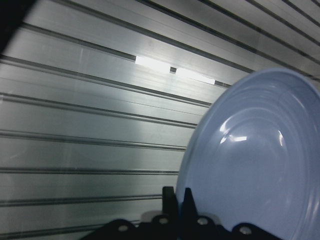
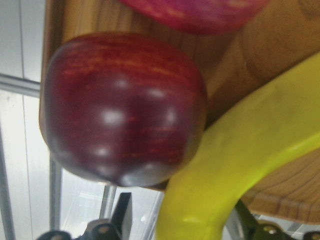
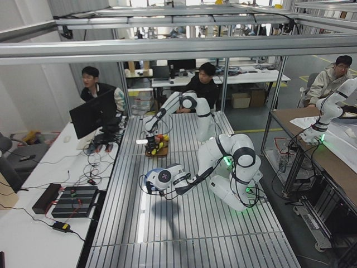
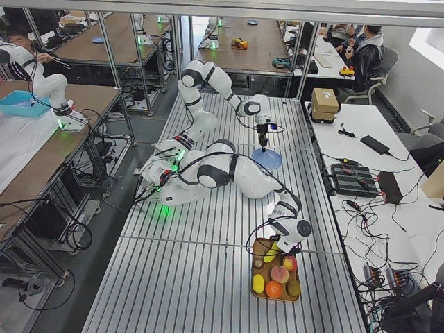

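Note:
The blue plate [image 4: 272, 160] [image 1: 245, 165] is held at its rim by my left gripper [image 4: 263, 144], whose fingers are close together. The wooden tray [image 4: 275, 293] [image 2: 250, 40] holds fruit: a yellow banana [image 2: 250, 130], a dark red apple [image 2: 120, 110], an orange [image 4: 273, 289], a yellow lemon [image 4: 258, 283] and others. My right gripper is low at the tray's edge, its fingers wide apart around the banana's end, not visibly closed on it.
The slatted metal table [image 3: 128, 234] has free room beside the plate and tray. Cluttered white desks [image 4: 368, 125] flank it on one side; frame posts and a neighbouring bench with another arm [image 3: 329, 109] stand on the other.

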